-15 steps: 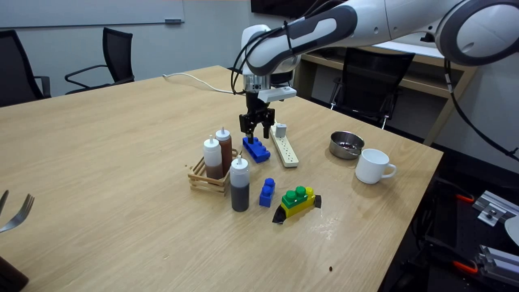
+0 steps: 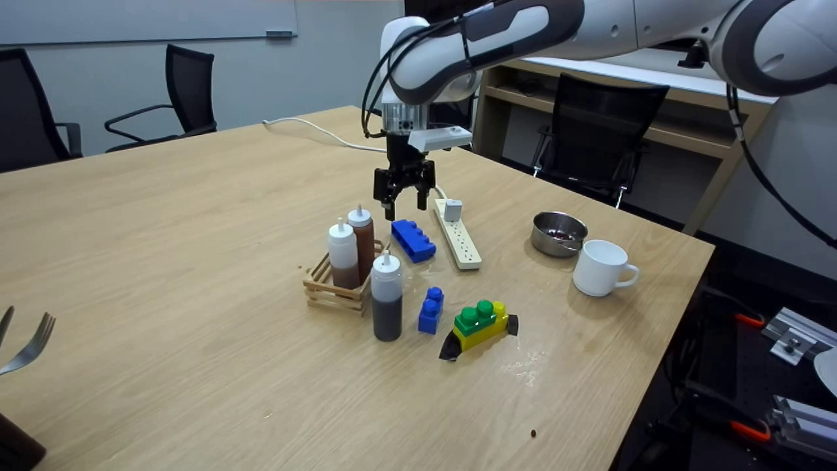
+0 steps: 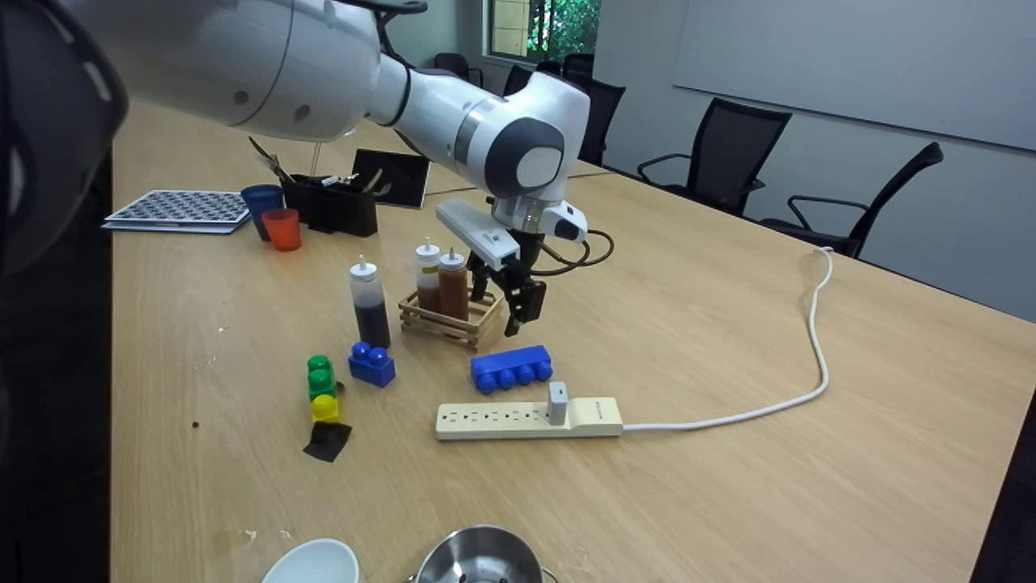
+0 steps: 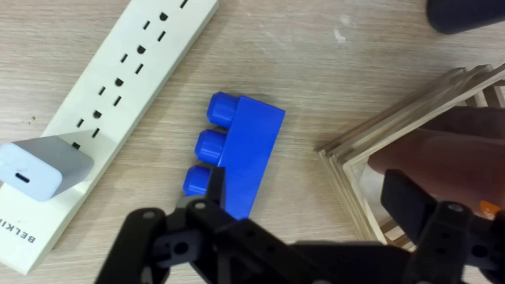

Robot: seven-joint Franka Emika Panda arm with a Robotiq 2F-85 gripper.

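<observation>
My gripper point(image 2: 406, 210) hangs above the table, open, with nothing between its fingers. Below it a long blue block point(image 2: 412, 240) lies on its side, between the power strip and the wooden crate. In the wrist view this long blue block point(image 4: 251, 151) shows its studs toward the power strip, and one finger point(image 4: 217, 187) covers part of its near end. The other finger point(image 4: 407, 201) appears over the crate. A smaller blue block point(image 3: 371, 364) stands near a green and yellow block stack point(image 2: 480, 324), which has black tape at both ends on the table.
The power strip point(image 3: 495, 419) carries a grey plug point(image 3: 558, 403). The wooden crate point(image 2: 335, 298) holds two sauce bottles; a dark-sauce bottle point(image 2: 386, 302) stands beside it. A steel bowl point(image 2: 558, 235) and white mug point(image 2: 598, 268) sit toward the right edge. The table's left side is largely bare.
My gripper has risen and shifted slightly left in exterior view 1, so more of the long blue block shows beneath it. The blocks have not moved.
</observation>
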